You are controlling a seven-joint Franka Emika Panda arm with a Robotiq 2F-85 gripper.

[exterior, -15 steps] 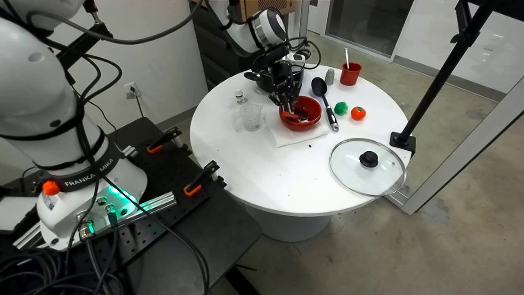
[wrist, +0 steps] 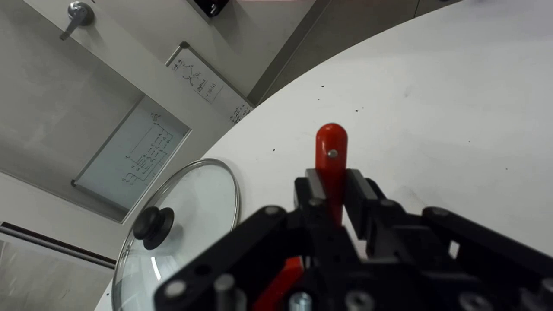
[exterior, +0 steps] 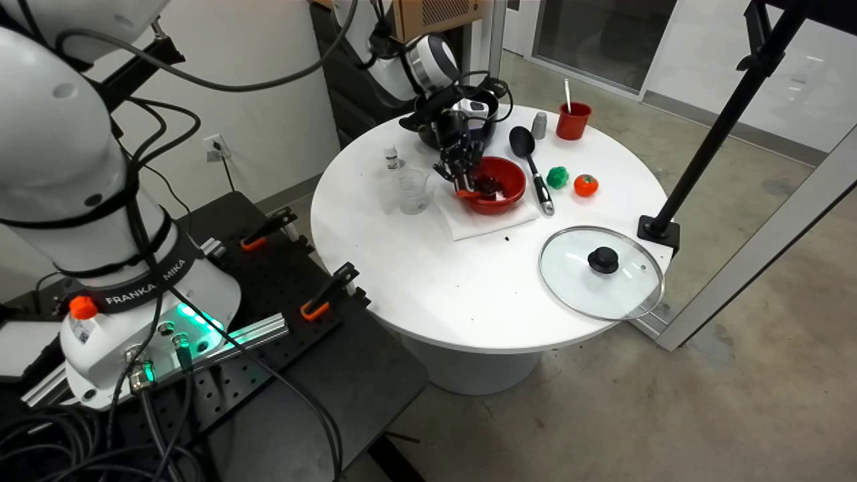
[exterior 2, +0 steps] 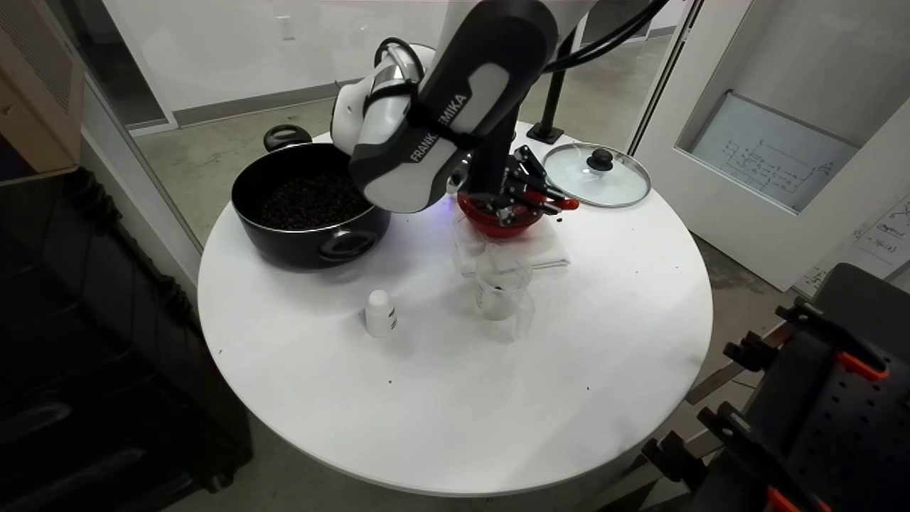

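Observation:
A red rounded handle (wrist: 332,150) with a small rivet is clamped between the fingers of my gripper in the wrist view. The rest of that utensil is hidden by the gripper. In exterior view 1, my gripper (exterior: 460,175) is at the left rim of a red bowl (exterior: 512,197), which has dark bits inside and rests on a folded white cloth (exterior: 474,229). Exterior view 2 shows the handle's red end (exterior 2: 566,205) sticking out past the bowl's rim. A black pot (exterior 2: 286,243) with dark beans inside stands behind the arm.
Near the bowl are a clear measuring cup (exterior: 413,193), a white bottle (exterior 2: 380,314), a black ladle (exterior: 523,143), a green vegetable (exterior: 558,177) and a tomato (exterior: 586,185). A glass lid (exterior: 574,273) lies at the table's edge. The front of the table is mostly clear.
In exterior view 1, my gripper and the red handle have shifted slightly left, towards the measuring cup. The gripper stays shut on the handle, and the bowl looks unmoved.

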